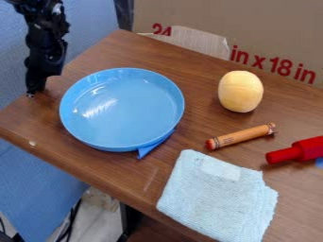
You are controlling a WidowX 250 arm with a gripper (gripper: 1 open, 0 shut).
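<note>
My black gripper hangs low at the left edge of the wooden table, beside the blue plate. Its fingertips are small and dark here, so I cannot tell whether they are open or shut, or whether anything is between them. A blue triangular piece pokes out from under the plate's lower right rim.
To the right lie a yellow round object, an orange crayon-like stick, a red cylindrical object and a folded pale cloth. A cardboard box stands behind. Bare wood lies below the plate.
</note>
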